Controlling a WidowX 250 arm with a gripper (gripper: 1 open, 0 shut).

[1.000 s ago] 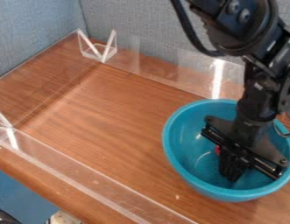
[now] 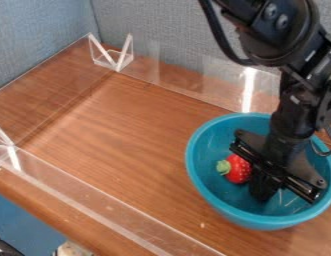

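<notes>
A teal bowl [image 2: 212,139] stands on the wooden table at the right. Inside it, a red strawberry [image 2: 239,172] with a pale green top lies against the left side of my black gripper [image 2: 265,190]. The gripper reaches down into the bowl with its fingertips low, partly hidden by its own body. The fingers look shut, and the strawberry appears beside them, not between them.
Clear plastic barriers edge the wooden table [image 2: 114,130] along the back and front-left. The table left of the bowl is bare. Grey padded walls rise behind.
The strawberry, hidden or barely visible before, now shows in full left of my gripper. The gripper has barely shifted inside the bowl.
</notes>
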